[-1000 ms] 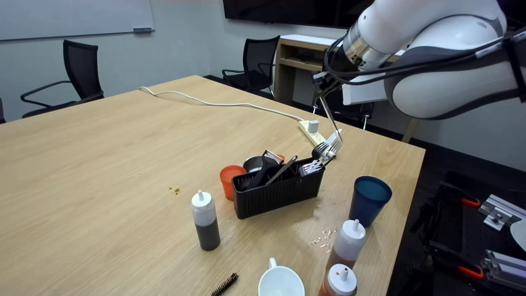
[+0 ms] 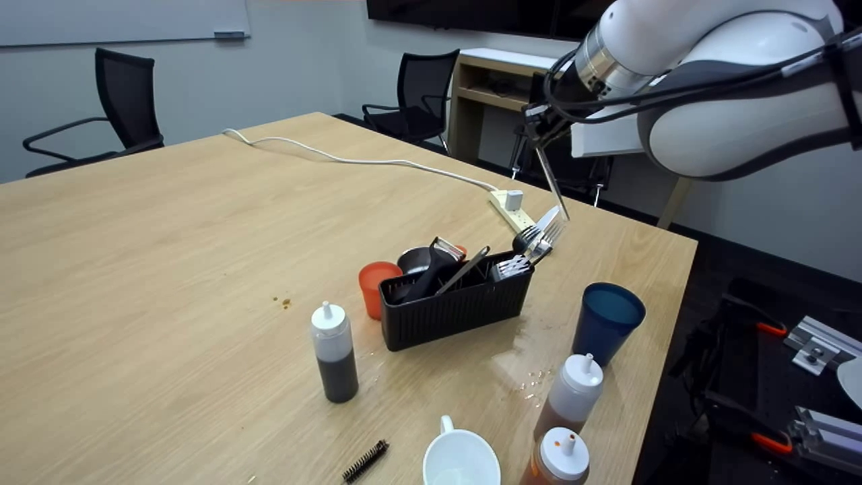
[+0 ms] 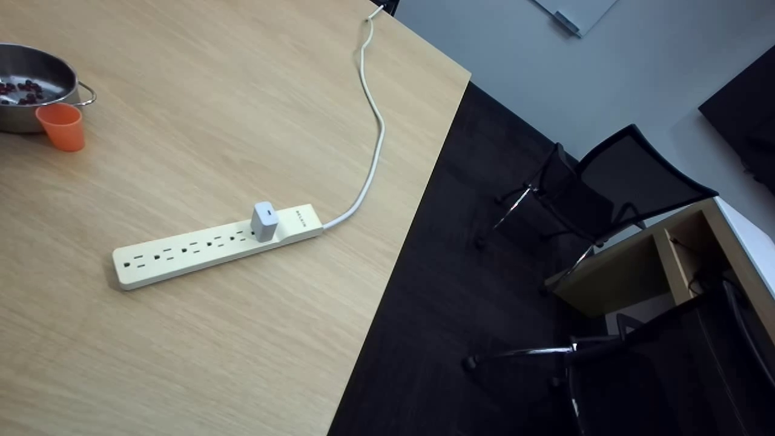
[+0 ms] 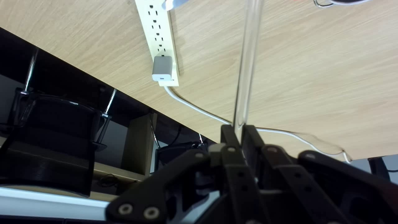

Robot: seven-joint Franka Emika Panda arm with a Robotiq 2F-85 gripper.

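Observation:
My gripper is shut on one end of a long, thin, shiny stick, perhaps a utensil handle. The stick's far end runs out of the top of the wrist view. In exterior view 1 the same stick slants down from the gripper, in the air over the table's right edge. Its lower tip appears just above and right of the forks in the black utensil basket; whether it touches them I cannot tell. Exterior view 2 does not show the gripper.
A power strip with a plugged-in grey adapter lies behind the basket. Around the basket stand an orange cup, a blue cup, a dark-filled bottle and a white mug. The left of the table is mostly clear.
My gripper and the stick have shifted slightly to the right in exterior view 1.

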